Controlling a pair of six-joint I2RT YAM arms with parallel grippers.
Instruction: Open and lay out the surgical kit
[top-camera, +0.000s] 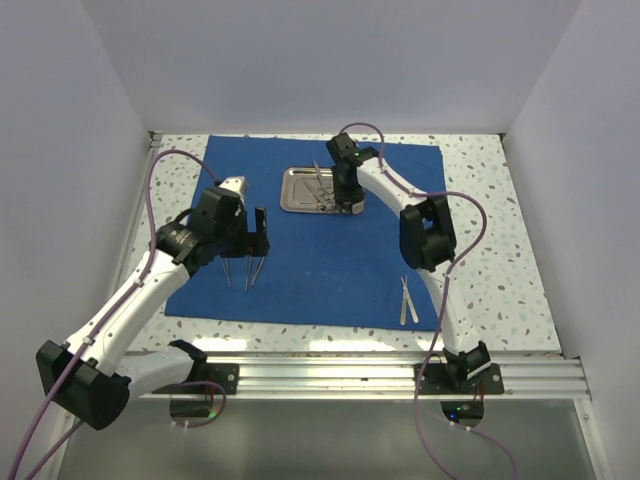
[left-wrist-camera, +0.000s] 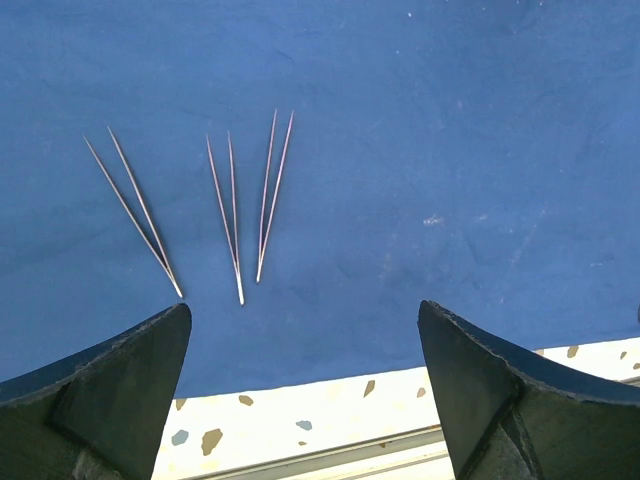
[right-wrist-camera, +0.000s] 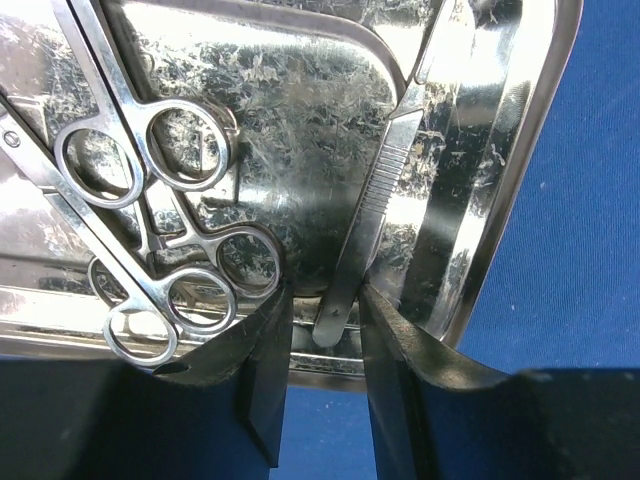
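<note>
In the right wrist view, my right gripper is partly open over the metal tray (right-wrist-camera: 545, 95), its fingertips on either side of a scalpel handle (right-wrist-camera: 375, 195). A gap shows on the handle's left; whether the right finger touches it I cannot tell. Several ring-handled instruments, among them scissors or clamps (right-wrist-camera: 105, 250), lie crossed in the tray's left part. My left gripper is open and empty above the blue cloth (left-wrist-camera: 400, 150). Below it in the left wrist view lie three tweezers: a left pair (left-wrist-camera: 145, 215), a middle one (left-wrist-camera: 236, 250) and a right one (left-wrist-camera: 268, 210).
Two slim silver tools (top-camera: 407, 300) lie at the cloth's front right. The middle of the blue cloth (top-camera: 330, 270) is bare. A speckled tabletop (top-camera: 500, 270) surrounds it, with a metal rail (top-camera: 330, 368) along the front.
</note>
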